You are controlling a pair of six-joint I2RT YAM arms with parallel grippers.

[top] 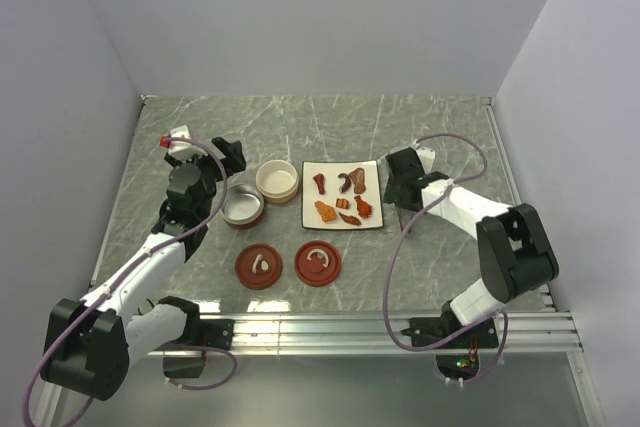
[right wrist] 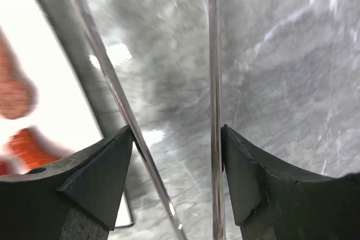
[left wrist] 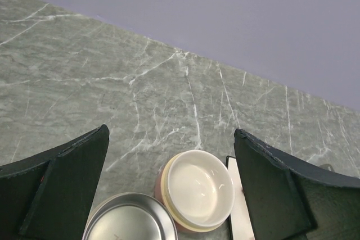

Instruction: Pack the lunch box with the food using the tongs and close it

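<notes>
Metal tongs (right wrist: pixel 216 82) are clamped in my right gripper, one silvery arm against each finger, the two arms spread apart. This gripper is just right of the white, dark-rimmed tray (top: pixel 312 219), which bears several toy food pieces such as an orange-brown one (top: pixel 325 211) and a red-brown one (top: pixel 363 206). On the left, my left gripper stands open and empty above the table. Below it in the left wrist view are a cream bowl (left wrist: pixel 199 189) and a steel-lined bowl (left wrist: pixel 126 223).
Two red-brown lids with pale handles, the left lid (top: pixel 247 277) and the right lid (top: pixel 328 274), lie at the front of the table. The back strip of the marbled table (top: pixel 310 122) is clear. Purple cables (top: pixel 388 292) hang along both arms.
</notes>
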